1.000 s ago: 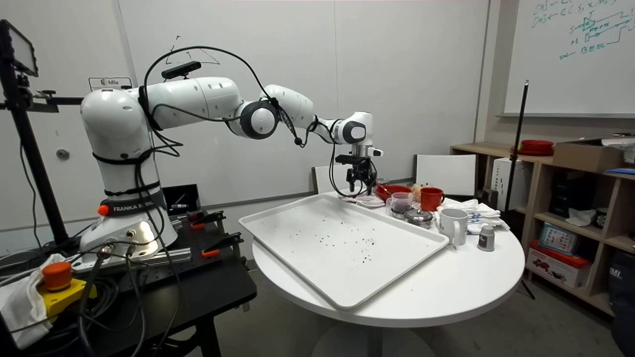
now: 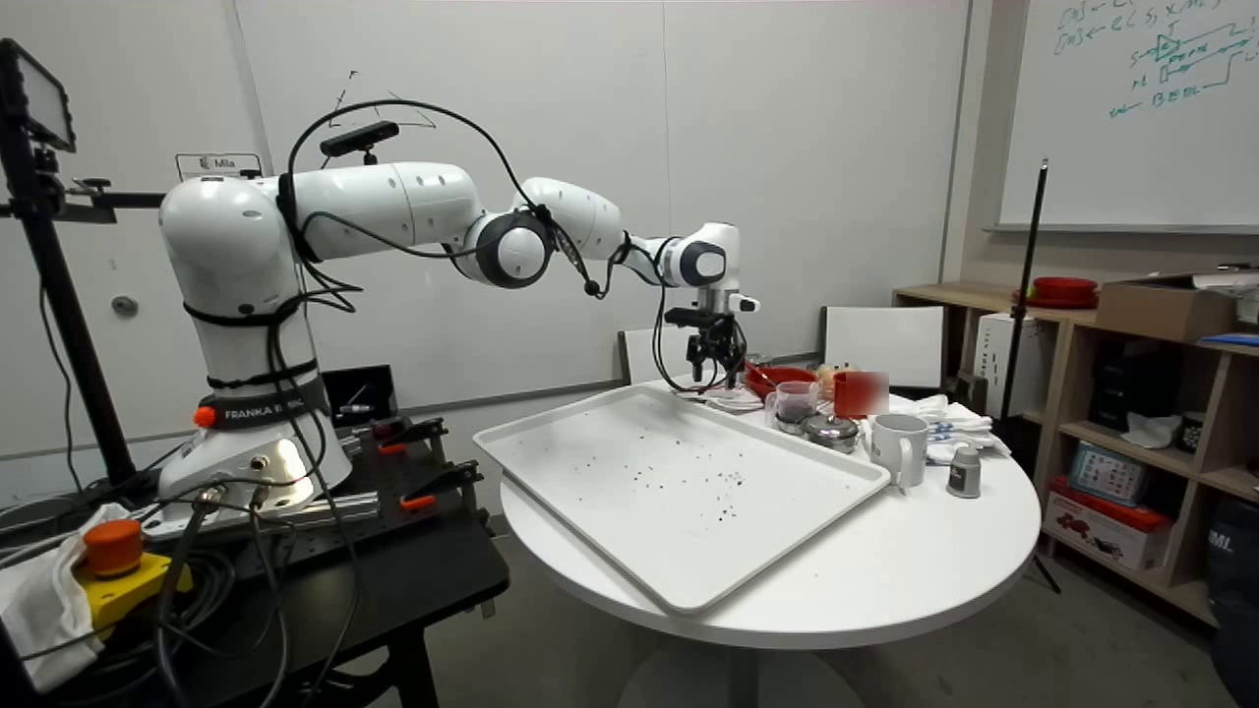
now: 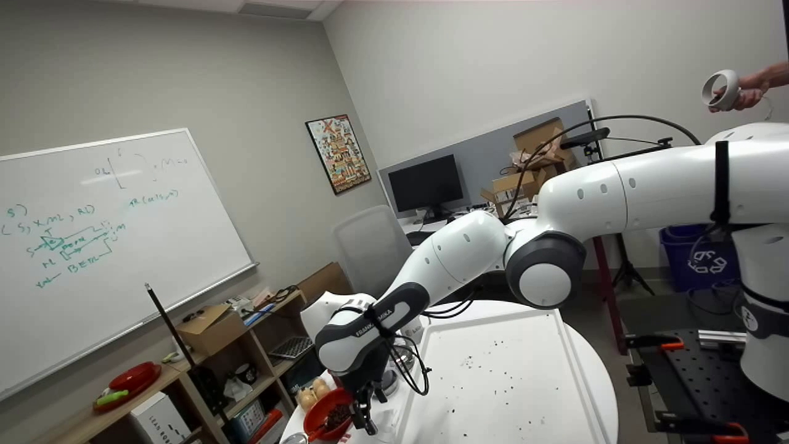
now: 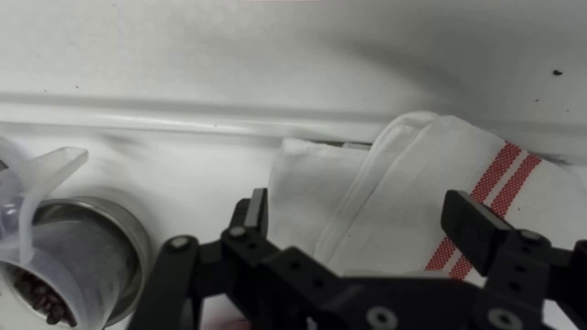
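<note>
In the wrist view a folded white towel (image 4: 407,192) with red stripes lies beside the raised rim of the white tray (image 4: 181,119). My gripper is open over that towel, one finger to its left side and the other above the red stripes. Nothing is held, though whether the fingertips touch the cloth I cannot tell. From outside, the gripper (image 2: 715,372) is low at the tray's far edge, near a red bowl (image 2: 773,378). That bowl (image 3: 325,414) holds dark bits.
Left of the towel stand a metal pot (image 4: 135,236) and a clear cup (image 4: 82,275) with dark beans. A grey mug (image 2: 899,446), a small grey shaker (image 2: 964,472) and a lidded metal pot (image 2: 832,432) crowd the table's right side. Dark specks dot the otherwise empty tray (image 2: 614,496).
The arm's upper links sit slightly lower than a second ago. The gripper has hardly moved, and the objects on the table look unmoved.
</note>
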